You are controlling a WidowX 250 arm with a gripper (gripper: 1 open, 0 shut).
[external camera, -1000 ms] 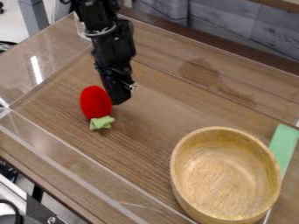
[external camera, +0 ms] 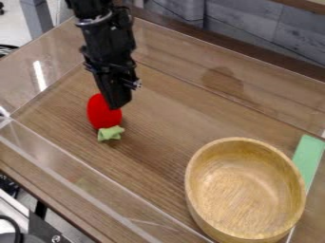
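A red strawberry-like object with a green leafy end lies on the wooden table at the left. The black gripper hangs just above and behind it, pointing down. Its fingertips are small and dark, and nothing shows held between them; it looks shut. Whether it touches the red object cannot be told.
A large round wooden bowl sits at the front right. A pale green strip lies along the right edge. The middle and back of the table are clear.
The gripper has shifted slightly left and toward the red object, with its arm more upright. The red object stays in about the same place.
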